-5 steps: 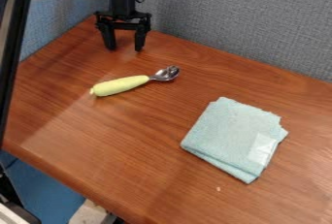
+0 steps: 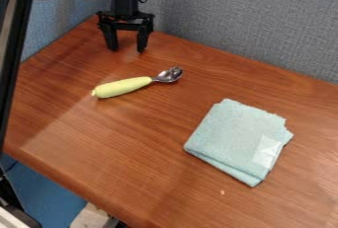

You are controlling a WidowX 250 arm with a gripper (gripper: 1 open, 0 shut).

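My black gripper (image 2: 126, 40) hangs low over the back left of the wooden table, its two fingers apart with nothing visible between them. In front of it and slightly right lies a spoon with a pale yellow handle (image 2: 122, 87) and a metal head (image 2: 168, 75), apart from the gripper. A folded light teal cloth (image 2: 235, 141) lies on the right part of the table.
The wooden table (image 2: 132, 153) is bare around these things. A grey padded wall (image 2: 251, 25) borders it at the back and left. A dark post runs along the left edge of the view, and blue floor shows at the lower left.
The arm and gripper have shifted very slightly; the spoon and cloth have not moved.
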